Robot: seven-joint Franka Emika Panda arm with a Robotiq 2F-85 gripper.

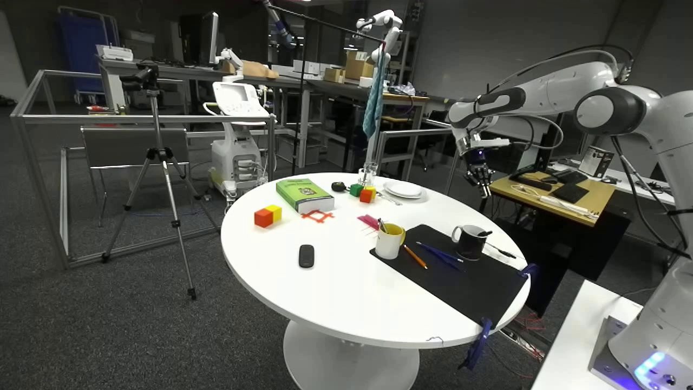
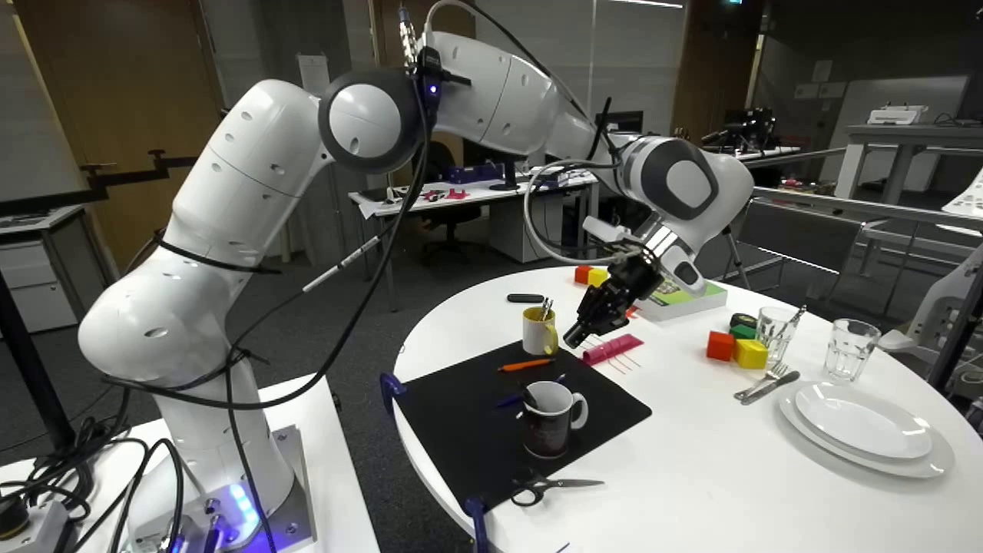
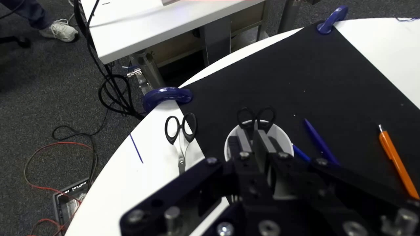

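Observation:
My gripper hangs over the table, its two fingers close together. Nothing can be made out clearly between them. In the wrist view a mug (image 3: 280,135) is below and partly behind the fingers. Black scissor handles (image 3: 266,125) show at its far rim. From exterior view 2 it is a dark mug with a white inside (image 2: 545,433), upright on the black mat (image 2: 461,405), something dark standing in it. Another pair of black-handled scissors (image 2: 553,485) lies at the mat's edge, partly on the white table. My gripper (image 2: 569,342) is well above the tabletop there.
A yellow-handled cup (image 1: 388,241), an orange pen (image 1: 416,257) and blue pens (image 1: 443,252) occupy the mat area. Plates (image 2: 862,424), glasses (image 2: 849,350), coloured blocks (image 2: 737,349) and a green book (image 1: 303,194) stand farther off. The near-left tabletop is free.

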